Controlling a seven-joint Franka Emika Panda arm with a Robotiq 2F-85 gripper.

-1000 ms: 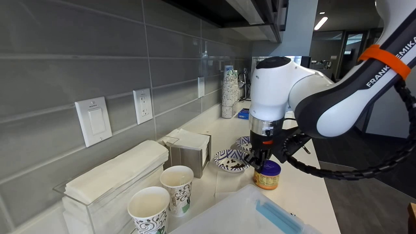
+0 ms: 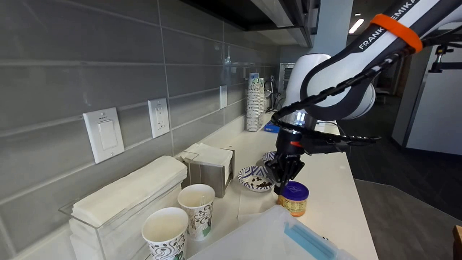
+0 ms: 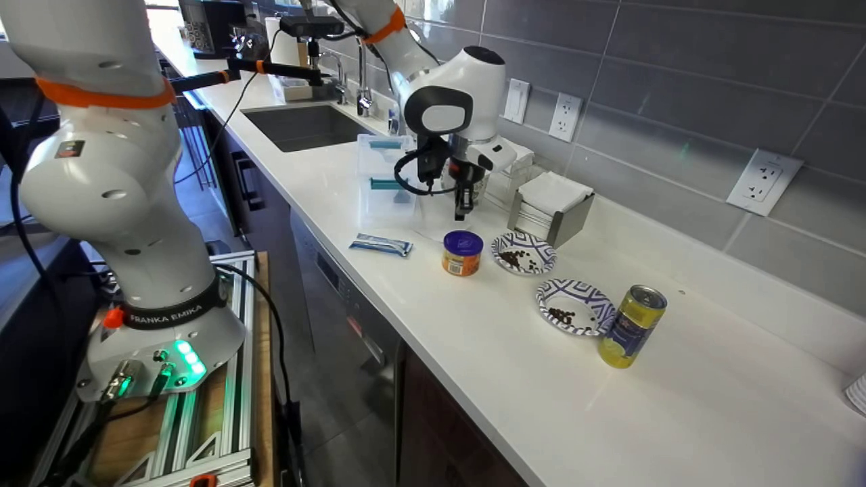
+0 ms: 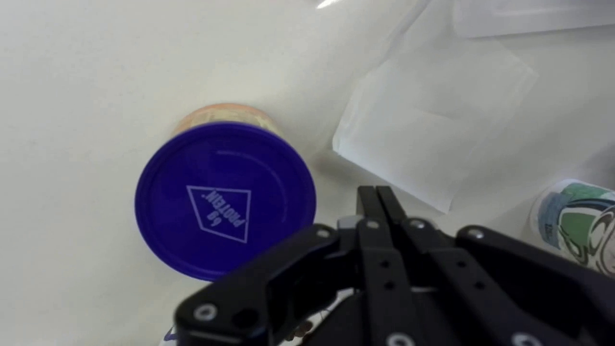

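Observation:
A small jar with a purple-blue lid [image 4: 226, 199] stands upright on the counter. The wrist view looks down on its lid, left of my gripper, whose two fingers are pressed together with nothing between them. From exterior view 2, the gripper [image 3: 463, 212] hangs above the counter, just behind the jar [image 3: 463, 253]. The fingertips overlap the jar's [image 2: 294, 199] left edge in exterior view 1; whether they touch it I cannot tell.
Two patterned bowls holding dark bits, the nearer bowl [image 3: 523, 253] and the farther bowl [image 3: 574, 307], sit beside a yellow-blue can [image 3: 633, 326]. A wrapped bar [image 3: 381, 244], clear bin [image 2: 268, 238], paper cups [image 2: 197, 208] and napkin holders [image 2: 208, 173] stand around. The far counter is open.
In exterior view 1 the jar sits slightly nearer the clear bin.

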